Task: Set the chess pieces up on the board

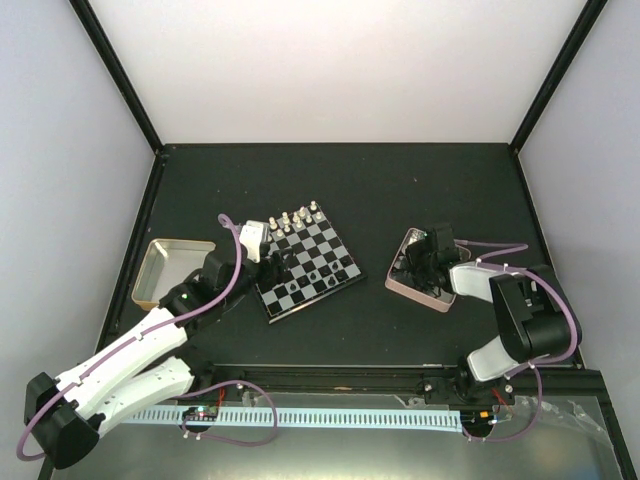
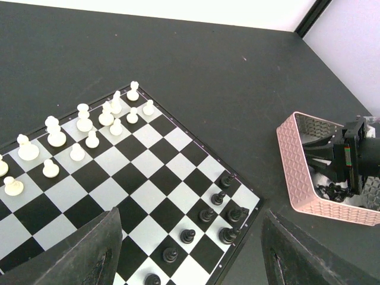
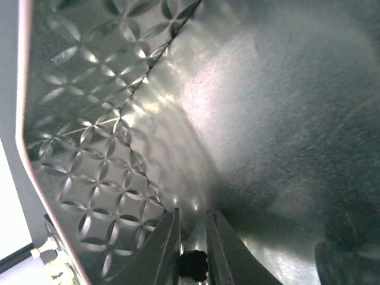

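Observation:
The chessboard stands mid-table, white pieces along its far side, black pieces along the near right. My left gripper hangs over the board, fingers apart, nothing visible between them. My right gripper is down inside the pink bin at the right, where loose black pieces lie. In the right wrist view my right gripper's fingertips are low against the bin floor, slightly apart, with a black object between or just beneath the fingers; whether it is held is unclear.
An empty-looking beige tray lies left of the board. The table behind the board and between board and bin is bare.

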